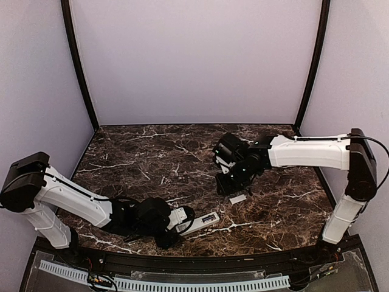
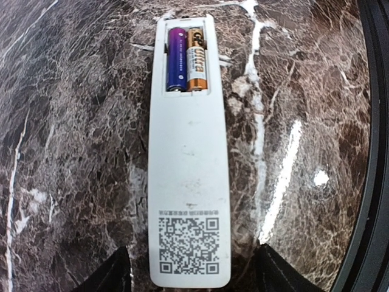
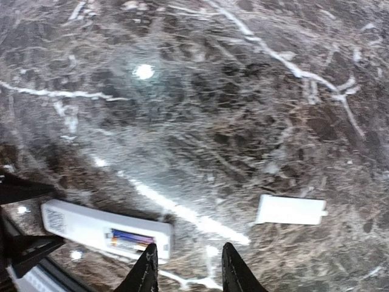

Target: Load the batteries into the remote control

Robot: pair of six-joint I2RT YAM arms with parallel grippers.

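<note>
The white remote (image 2: pixel 188 152) lies back-up on the marble table, its compartment holding a purple battery (image 2: pixel 177 59) and an orange-and-silver GP battery (image 2: pixel 196 59) side by side. My left gripper stands part open around the remote's QR-code end, a finger on either side; whether they touch it I cannot tell. My right gripper is open with nothing visible between its fingers, above the table between the remote and the white battery cover (image 3: pixel 290 209), which lies apart to the right of the remote.
The marble table (image 1: pixel 140 152) is clear at the back. A dark edge (image 1: pixel 182 258) runs along the front, close to the remote. White walls stand at the back and sides.
</note>
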